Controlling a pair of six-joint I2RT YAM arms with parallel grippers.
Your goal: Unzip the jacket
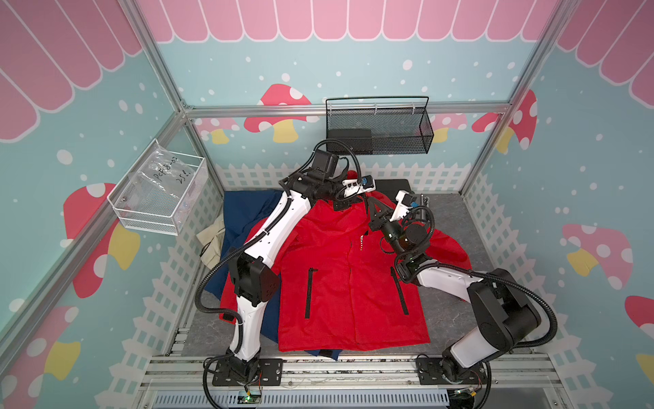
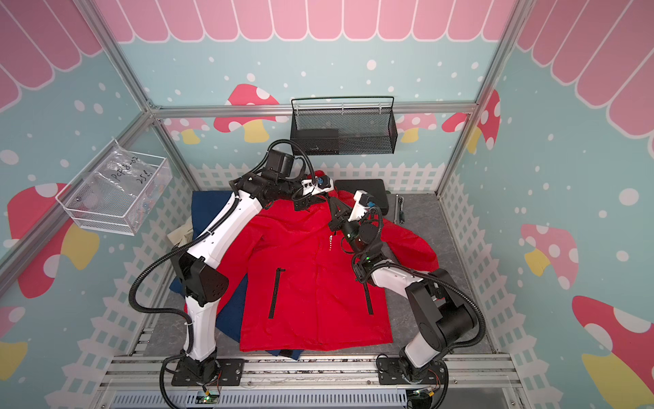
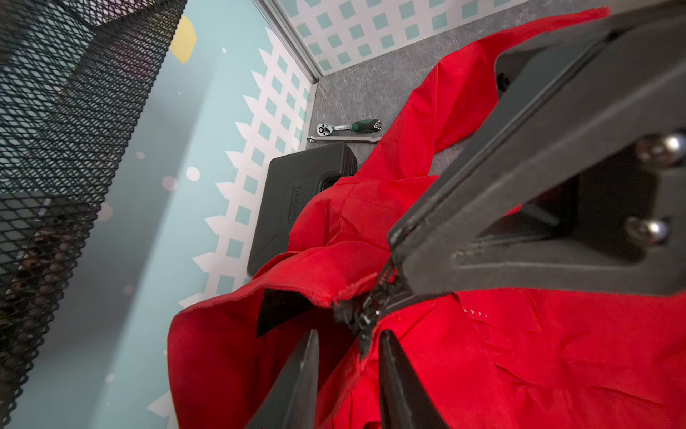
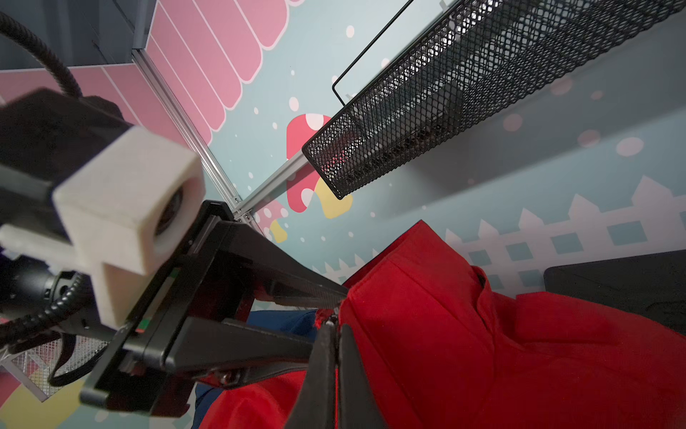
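The red jacket [image 1: 327,286] lies spread out, its front seam running down the middle. Both grippers meet at its collar. In the left wrist view my left gripper stands part open around the collar edge and dark zipper top [image 3: 364,321]; whether it touches them is unclear. My right gripper is shut at the raised red collar [image 4: 418,300]; how much fabric or zipper is between its tips is hard to tell. The right gripper's body covers part of the zipper in the left wrist view.
A black mesh basket [image 1: 378,129] hangs on the back wall above the grippers. A black case [image 3: 293,200] and tools [image 3: 350,127] lie at the back right. A white basket [image 1: 146,211] hangs on the left wall. Blue cloth [image 1: 238,211] lies under the jacket.
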